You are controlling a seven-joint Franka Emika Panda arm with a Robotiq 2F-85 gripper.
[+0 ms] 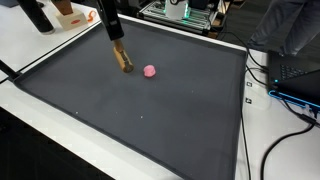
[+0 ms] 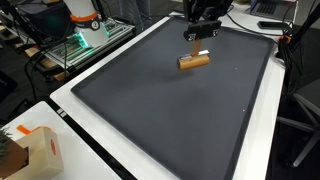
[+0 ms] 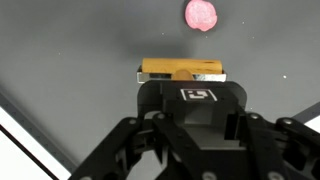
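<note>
A wooden piece with a rounded bar [image 2: 193, 62] and a short stem is held at the stem by my gripper [image 2: 196, 41], which is shut on it. Exterior view 1 shows the bar [image 1: 123, 57] steeply slanted below my gripper [image 1: 117, 41]. In the wrist view, the wooden bar [image 3: 180, 66] lies crosswise just ahead of my gripper, with a pale strip along its near side. Whether the bar touches the mat is hard to tell. A small pink round object [image 1: 149, 71] rests on the mat beside it; the wrist view has this pink object [image 3: 201, 14] near its top edge.
The dark grey mat [image 1: 150, 110] is broadly clear toward the front. Cables and a black device [image 1: 296, 82] lie off its right side. Containers and a wooden block [image 1: 72, 20] stand beyond the far left corner.
</note>
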